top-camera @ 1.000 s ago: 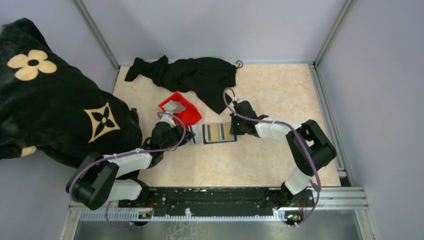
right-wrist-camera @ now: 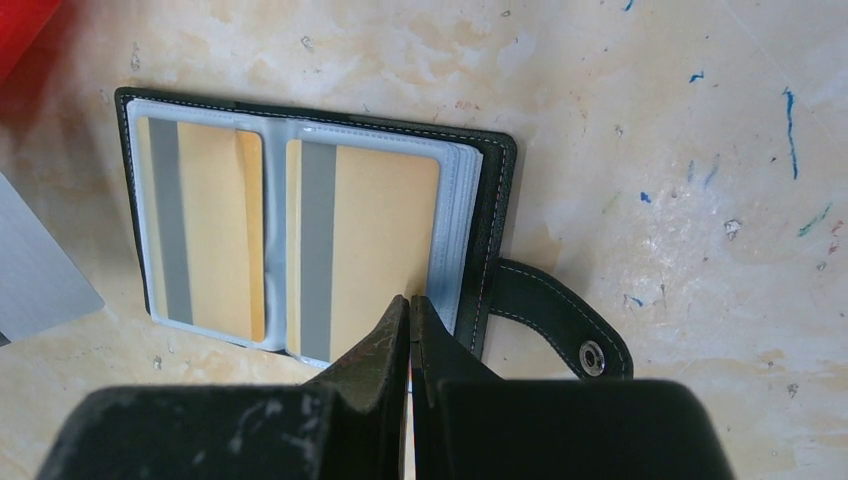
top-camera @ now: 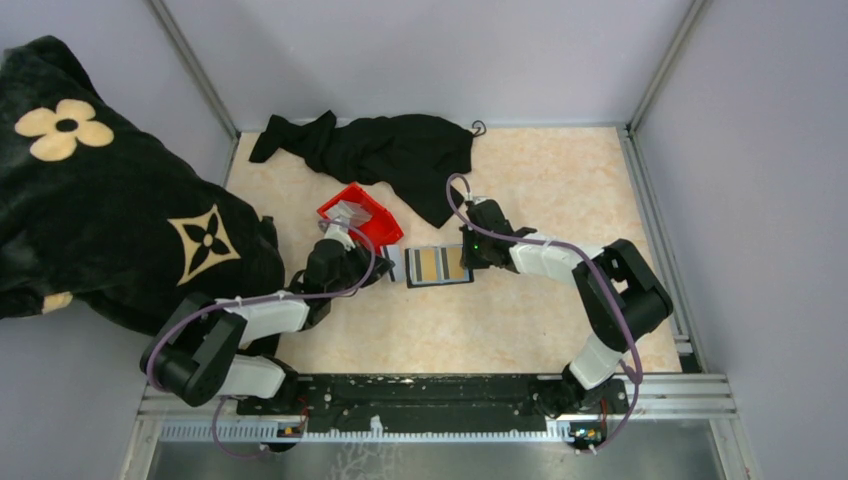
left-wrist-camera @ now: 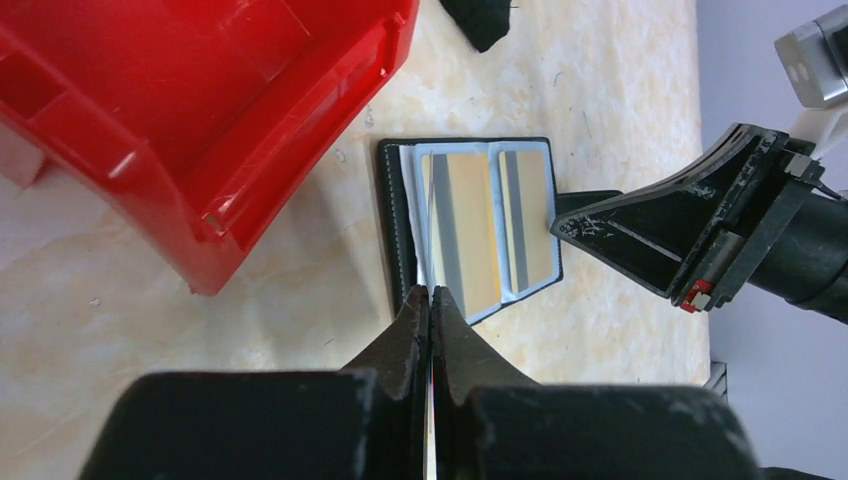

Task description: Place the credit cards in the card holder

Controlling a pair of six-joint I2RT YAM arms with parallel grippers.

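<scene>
The card holder (right-wrist-camera: 490, 240) lies open at the table's middle, dark with clear sleeves; cream cards with grey stripes (right-wrist-camera: 210, 230) show in both halves. My right gripper is shut, its tips at the edge of the right-hand card. My left gripper is shut on a card, seen edge-on as a thin upright line in the left wrist view; in the right wrist view a silver card (right-wrist-camera: 40, 270) stands out at the left, beside the holder.
A red bin (top-camera: 385, 225) with clear items sits behind my left gripper. A black cloth (top-camera: 400, 150) lies along the back, a large dark cushion (top-camera: 120, 230) fills the left side. The front and back right of the table are clear.
My left arm has shifted slightly, with the card moving a little along with it. The right arm and the holder look unchanged.
</scene>
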